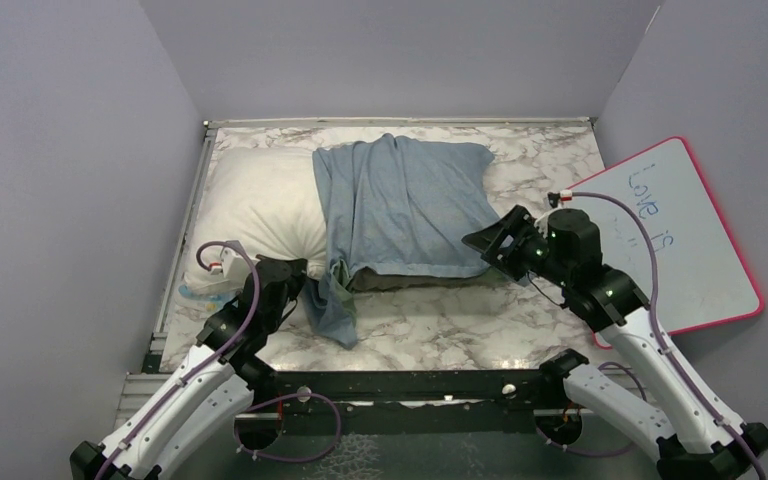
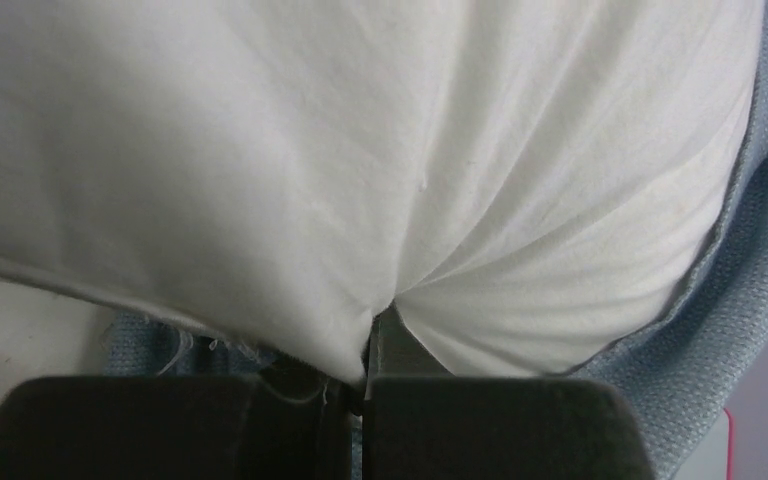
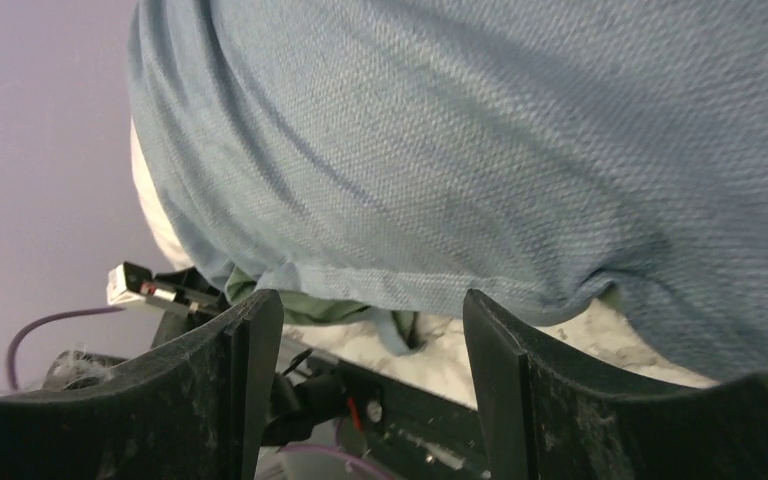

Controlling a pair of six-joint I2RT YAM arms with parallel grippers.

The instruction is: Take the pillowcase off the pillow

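The white pillow lies bare at the left of the table, its right part inside the blue pillowcase. My left gripper is shut at the pillow's near edge; in the left wrist view, creases in the white fabric run together to a pinch at its fingertips. On the other side, my right gripper stands open over the pillowcase's near right corner. The right wrist view shows blue cloth beyond its spread fingers, with nothing between them. The pillowcase's near left corner hangs toward the table front.
A whiteboard with a red rim leans at the right of the table. A light blue and clear object is partly hidden beside the left arm. Bare marble tabletop shows along the front.
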